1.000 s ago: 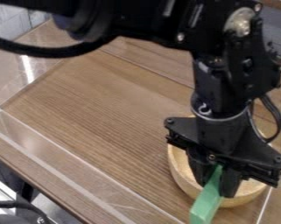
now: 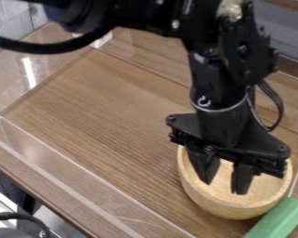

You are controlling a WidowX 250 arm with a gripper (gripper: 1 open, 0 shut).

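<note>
My black gripper (image 2: 226, 171) hangs over a round pale wooden bowl (image 2: 208, 195) at the lower right, its fingertips down inside or just over the bowl's opening. I cannot see anything held between the fingers, and how far apart they are is hard to judge. A green block (image 2: 277, 219) lies just outside the bowl at its lower right, angled on the wooden surface.
The wooden tabletop (image 2: 89, 121) is clear on the left and middle. Its edge has clear strips along the left and bottom. A black cable and some hardware sit beyond the lower left edge.
About a second ago the green block was at my fingertips over the bowl; now it lies outside to the right. My gripper has risen slightly and moved a little left.
</note>
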